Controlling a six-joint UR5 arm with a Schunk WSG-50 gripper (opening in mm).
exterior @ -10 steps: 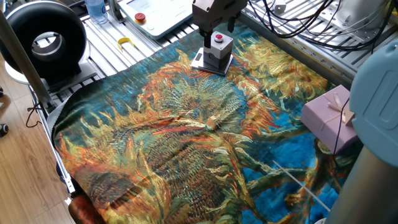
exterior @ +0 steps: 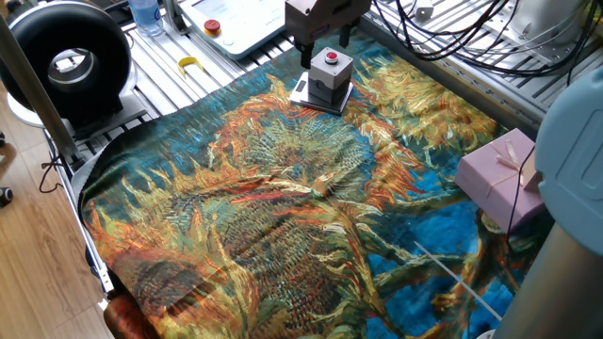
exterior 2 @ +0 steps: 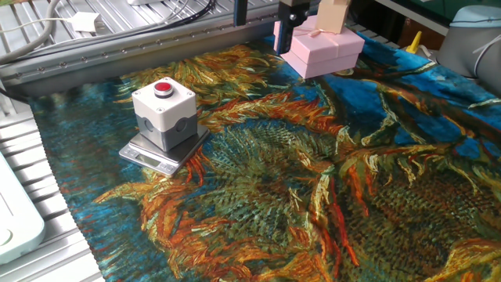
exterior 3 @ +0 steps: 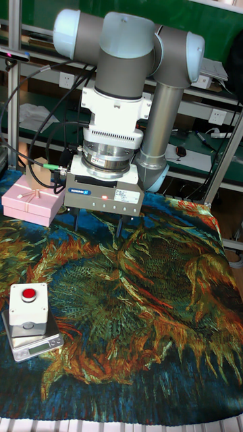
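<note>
My gripper [exterior 3: 129, 227] hangs above the cloth with its two fingers spread and nothing between them. A push-button box [exterior 2: 166, 117], white above and grey below with a red button on top, rests on a small silver scale [exterior 2: 160, 159]. In exterior view 1 the gripper [exterior: 326, 54] overlaps the box [exterior: 330, 77], yet exterior view 2 has the gripper [exterior 2: 262, 37] well apart from it, near the pink box. The scale [exterior 3: 36, 347] has its display facing the front edge in exterior view 3.
A pink gift box [exterior 2: 319, 53] with a ribbon sits at the cloth's edge, a brown box [exterior 2: 333, 16] by it. Sunflower-patterned cloth [exterior: 283, 217] covers the table, its middle clear. Black cables [exterior: 452, 38] and a black ring-shaped object [exterior: 71, 71] lie beyond it.
In exterior view 1 my gripper has shifted slightly up and left since about a second ago. The button box, scale and pink box have stayed put.
</note>
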